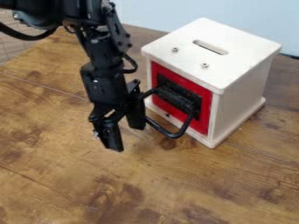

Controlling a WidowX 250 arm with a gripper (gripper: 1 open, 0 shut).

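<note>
A white wooden box [233, 61] with a slot in its top stands at the upper right, a red front panel [201, 126] facing left. On that panel is a black fitting [177, 94] with a black looped handle [173, 133] reaching out toward me. My black gripper [124, 128] hangs just left of the handle, pointing down, its fingers apart with nothing visible between them. Whether the right finger touches the handle I cannot tell.
The wooden table [70, 184] is clear in front and to the left. A pale wall [152, 10] stands behind the box, and a dark cable runs at the upper left.
</note>
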